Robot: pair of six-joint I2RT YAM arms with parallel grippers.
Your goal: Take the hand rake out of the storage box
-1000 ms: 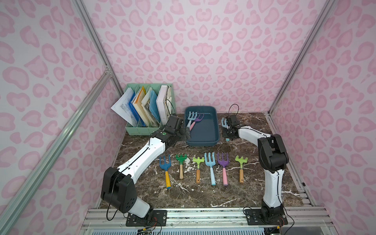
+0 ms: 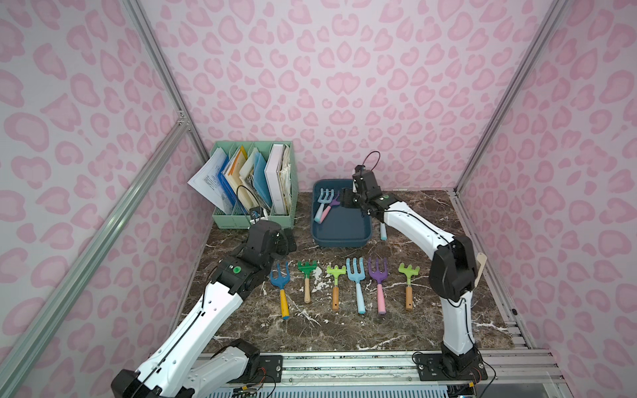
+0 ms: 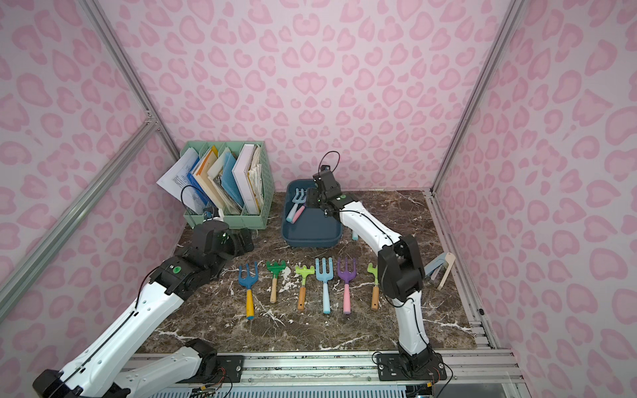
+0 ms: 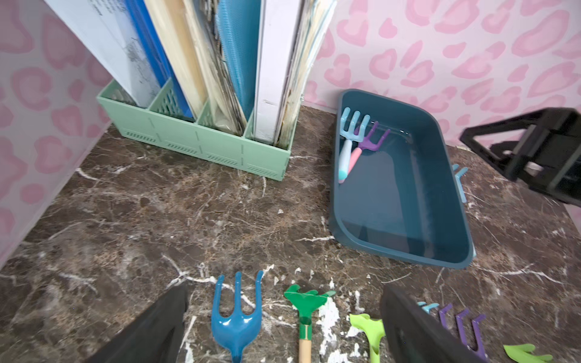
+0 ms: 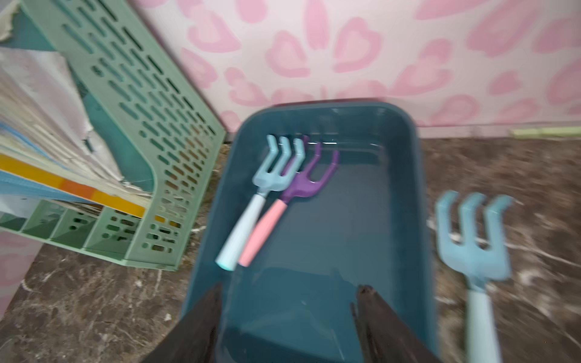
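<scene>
The dark blue storage box [image 5: 326, 236] holds a light-blue rake [image 5: 242, 227] and a purple rake with pink handle [image 5: 305, 184], side by side at its left. Another light-blue rake [image 5: 475, 260] lies on the table just right of the box. My right gripper [image 2: 351, 197] is above the box, its fingers apart with nothing between them in its wrist view. My left gripper stands open, empty, above the table's front-left, over the row of rakes.
A green file organiser [image 4: 193, 142] full of folders stands left of the box. Several rakes, including a blue one [image 2: 281, 285] and a green one [image 2: 306, 278], line the front of the marble table [image 2: 232, 325].
My right gripper has risen from beside the light-blue rake on the right to above the box. My left arm has pulled back, leftward and toward the front, away from the box.
</scene>
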